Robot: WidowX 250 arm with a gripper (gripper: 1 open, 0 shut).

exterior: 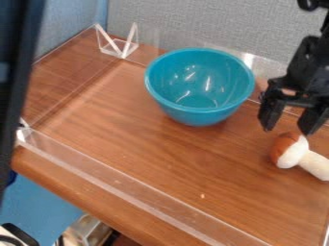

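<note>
A toy mushroom [303, 159] with an orange-and-white cap and a pale stem lies on its side at the right of the wooden table [154, 183]. My black gripper [290, 124] hangs just above and behind it, fingers apart, with nothing between them. A turquoise bowl [199, 86] sits to the left of the gripper, empty.
Clear barriers run along the table's edges, with a white bracket [115, 43] at the back left. A grey wall stands behind. The middle and left of the table are bare. A dark shape borders the left of the view.
</note>
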